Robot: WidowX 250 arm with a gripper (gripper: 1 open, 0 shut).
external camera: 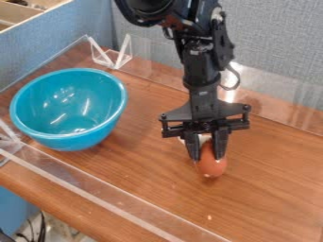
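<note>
My gripper [207,147] points straight down at the right half of the wooden table, its two black fingers either side of the top of a reddish round object [212,165]; whether they grip it is unclear. A small pale piece behind the fingers is mostly hidden. A teal bowl [70,131] stands empty to the left of the gripper.
Clear plastic rails run along the table's front and back edges, with white brackets [111,59] at the back left. A grey partition [278,66] stands behind. The wooden table [271,189] is otherwise clear on the right.
</note>
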